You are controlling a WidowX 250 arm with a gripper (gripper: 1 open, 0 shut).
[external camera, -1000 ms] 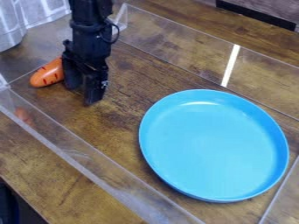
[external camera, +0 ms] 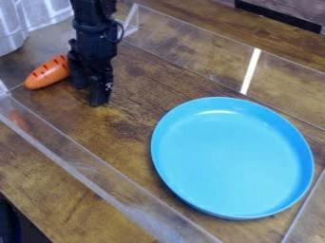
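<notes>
An orange toy carrot or sausage with dark marks lies on the wooden table at the upper left. The black gripper is low over the table right beside it, at its right end; whether the fingers are open or shut, or touch the orange piece, I cannot tell.
A large blue plate fills the right part of the table. Clear low walls run along the table's edges. A white crumpled object sits at the top left. The middle and lower left are clear.
The orange piece has shifted slightly left and up in the view and shows more of itself; the gripper has moved slightly.
</notes>
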